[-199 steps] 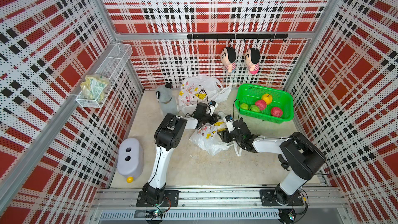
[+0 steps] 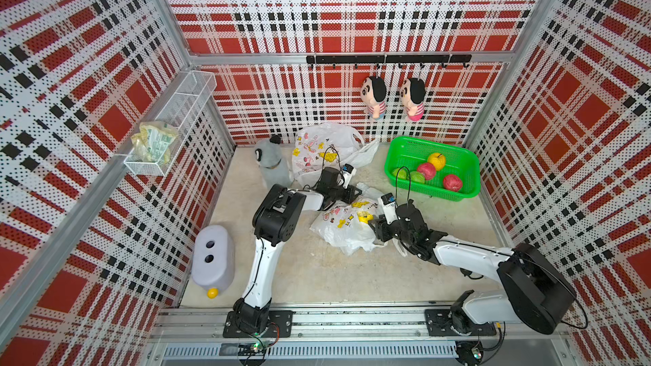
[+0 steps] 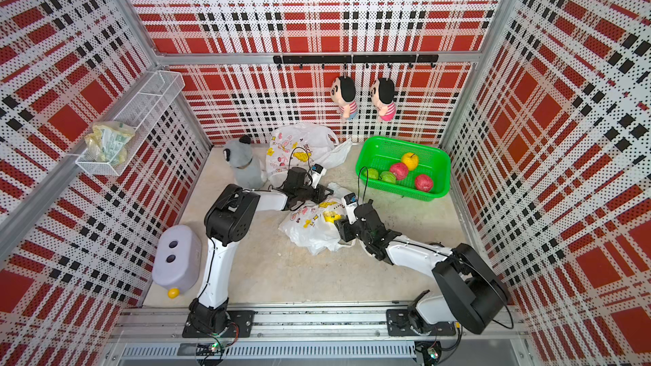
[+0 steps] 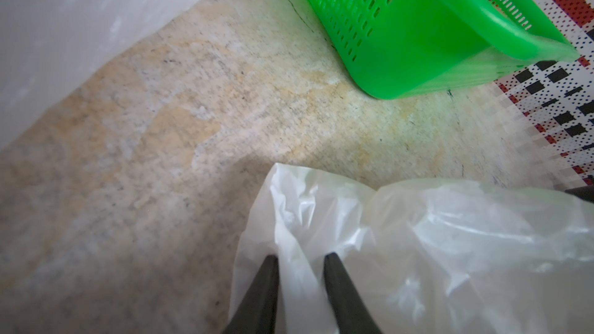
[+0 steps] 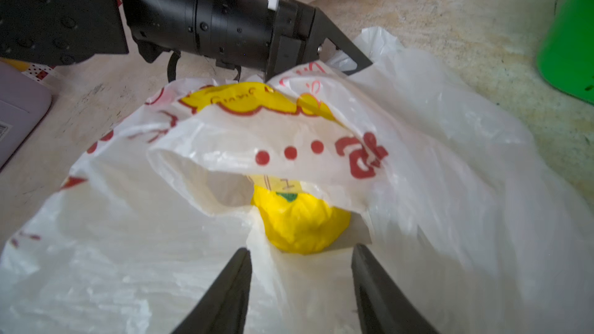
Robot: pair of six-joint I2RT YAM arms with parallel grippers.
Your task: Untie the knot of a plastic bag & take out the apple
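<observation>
A white printed plastic bag (image 2: pixel 342 230) lies crumpled at the table's middle. A yellow fruit (image 5: pixel 300 225) shows in an opening under the bag's folds. My left gripper is shut on the bag's white film at its back part. My right gripper is at the bag's front right, below the yellow fruit in the right wrist view; its fingertips stand apart with white film behind and between them, and whether they grip it is unclear.
A green basket (image 2: pixel 468 193) of fruit stands at back right. Another bag (image 2: pixel 315 142), a grey plush figure (image 2: pixel 274 169) and a lilac box (image 2: pixel 211 271) are around the bag. The front middle of the table is clear.
My right arm has moved right and toward the front, uncovering the yellow fruit in the top left view. The left arm has stayed still.
</observation>
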